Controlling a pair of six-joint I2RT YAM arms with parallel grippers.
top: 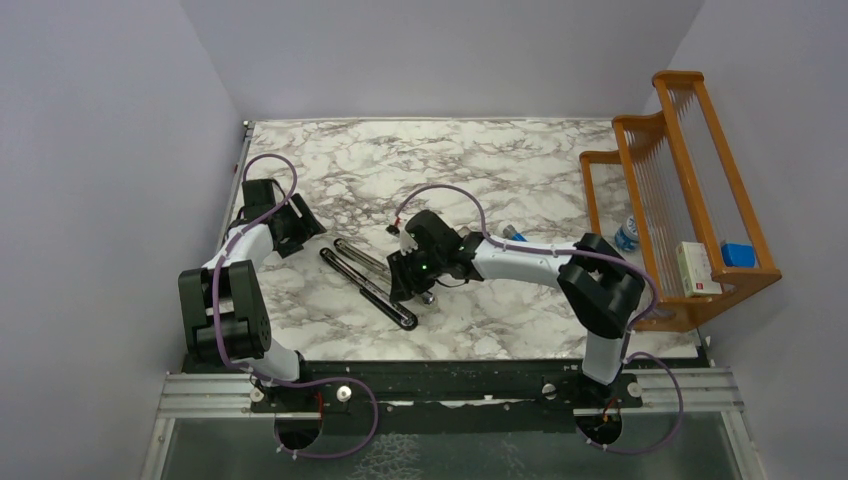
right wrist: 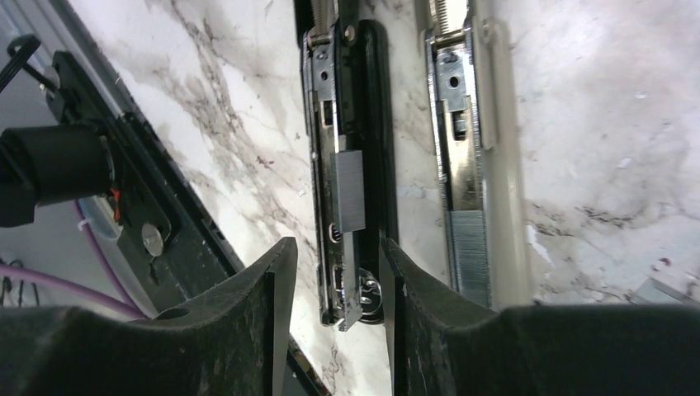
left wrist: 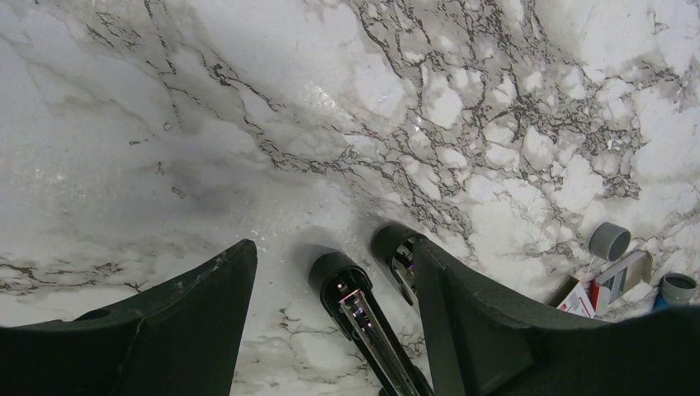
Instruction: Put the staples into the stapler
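The black stapler point(top: 382, 307) lies opened out flat on the marble table. In the right wrist view a grey staple strip point(right wrist: 351, 190) rests along the right edge of its metal magazine point(right wrist: 322, 210), tilted and not down inside the channel. Beside it lies a second, beige stapler point(right wrist: 505, 206), with staples point(right wrist: 470, 252) showing in its channel. My right gripper stands open over the black stapler's magazine end, nothing held. Off to the left, my left gripper is open and empty, near the staplers' far ends.
A grey cap point(left wrist: 609, 241), a small open box point(left wrist: 623, 276) and a bottle point(left wrist: 677, 287) sit on the table's right part. A wooden rack point(top: 650, 200) holding boxes and a bottle stands at the right. The back of the table is clear.
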